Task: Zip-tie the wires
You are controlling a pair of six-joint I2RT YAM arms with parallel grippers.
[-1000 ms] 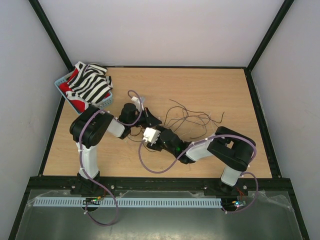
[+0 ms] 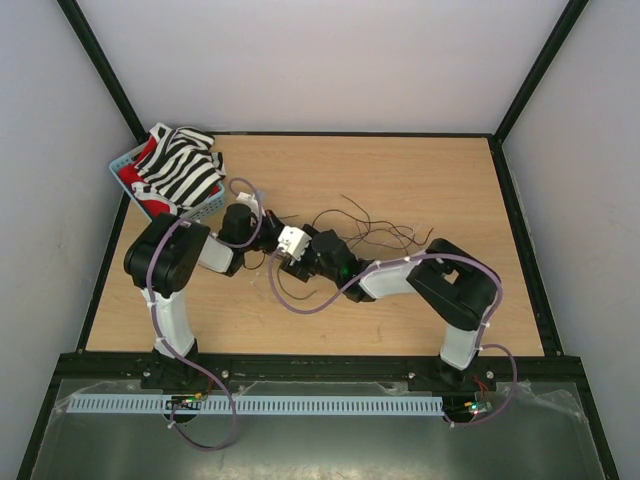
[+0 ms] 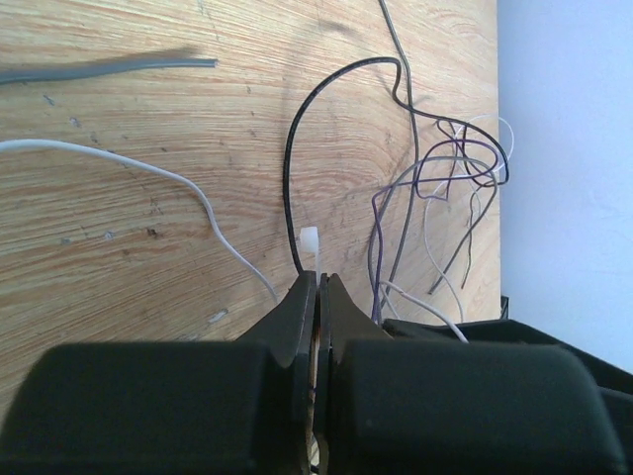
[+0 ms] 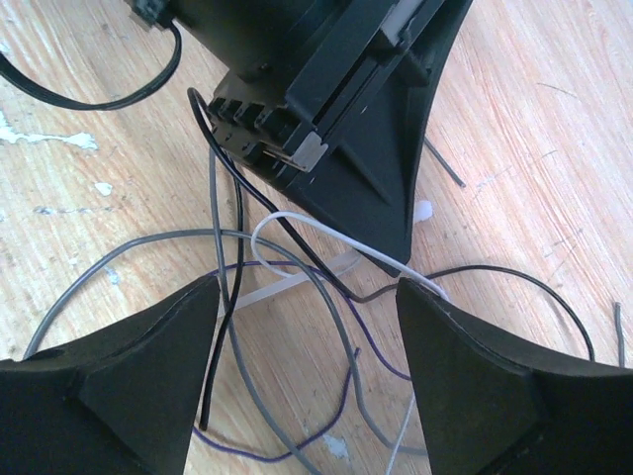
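Note:
Loose wires in black, grey, white and purple lie tangled on the table. A thin translucent zip tie with a white head runs under and among them; in the left wrist view its head sticks up just beyond the fingertips of my left gripper, which is shut. My right gripper is part open over the tangle, with wires crossing between and beyond its fingers. In the top view both grippers meet near the middle left, hiding part of the wires.
A blue basket with striped and red cloth stands at the back left. The table is otherwise clear at the back and right. Dark frame edges border it.
My left gripper has moved left. My right arm has shifted back and slightly left from where it was a second ago, and the wires have shifted a little.

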